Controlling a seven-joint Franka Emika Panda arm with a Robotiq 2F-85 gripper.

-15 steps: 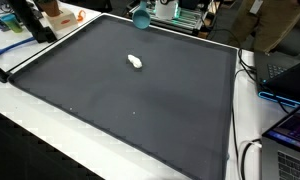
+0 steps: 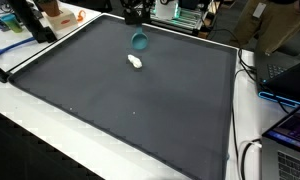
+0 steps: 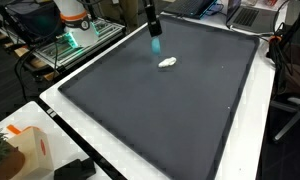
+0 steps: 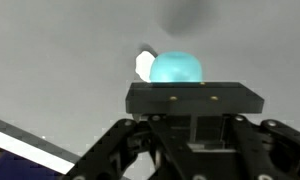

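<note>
A turquoise rounded object (image 2: 139,41) is held below my gripper (image 3: 162,40), which is shut on it. In the wrist view the turquoise object (image 4: 176,67) shows beyond the dark fingers (image 4: 194,98); its near part is hidden behind them. A small white, lumpy object (image 2: 135,61) lies on the dark grey board, just beside and in front of the turquoise one. The white object (image 3: 168,62) appears close to it in the second exterior view too, and part of it (image 4: 145,65) shows beside it in the wrist view.
The grey board (image 2: 130,110) is otherwise bare, with wide free room. Laptops (image 2: 287,155) stand beyond its right side. Bottles and other items (image 2: 55,15) crowd the far left corner. An orange-and-white object (image 3: 28,145) stands by the near left edge.
The turquoise object, held by my gripper, has come down and inward over the board, closer to the white object. The white object has stayed in place.
</note>
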